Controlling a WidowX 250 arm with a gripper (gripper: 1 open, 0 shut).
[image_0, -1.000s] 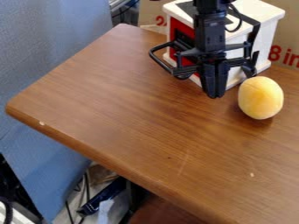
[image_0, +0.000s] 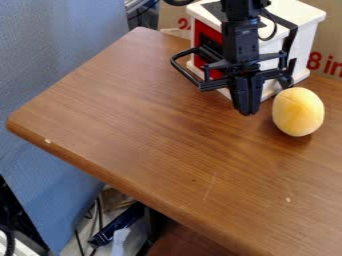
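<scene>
My black gripper (image_0: 246, 100) hangs over the right side of the wooden table, its fingertips pointing down in front of a white box with a red front (image_0: 210, 38). Its fingers look close together; whether anything is between them cannot be told. A pale yellow, rounded object (image_0: 298, 113) sits on the table just right of the fingertips.
A cardboard box (image_0: 321, 50) stands behind at the right. The left and front parts of the table are clear. Its left edge drops off beside a blue fabric panel (image_0: 40, 70), with cables and clutter on the floor below.
The gripper has shifted very slightly to the right. The other things look unmoved.
</scene>
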